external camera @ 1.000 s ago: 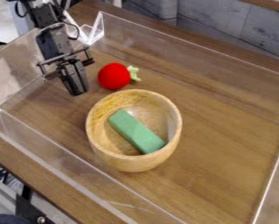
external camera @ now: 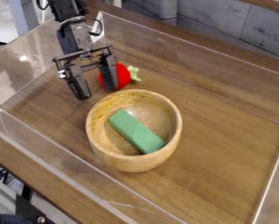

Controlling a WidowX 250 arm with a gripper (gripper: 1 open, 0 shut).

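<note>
My gripper (external camera: 94, 78) is open over the table at upper left, its dark fingers pointing down. A red tomato-like object with a green top (external camera: 119, 76) sits just behind and right of the fingers, partly hidden by them. A wooden bowl (external camera: 162, 157) stands nearer the front, holding a green block (external camera: 136, 130).
The bare wooden table (external camera: 223, 118) is clear to the right and back. Clear panels run along the left and right edges, and cables and dark hardware lie beyond the table at lower left.
My gripper has moved right, closer to the red object, and now partly covers it. The bowl and green block have not moved.
</note>
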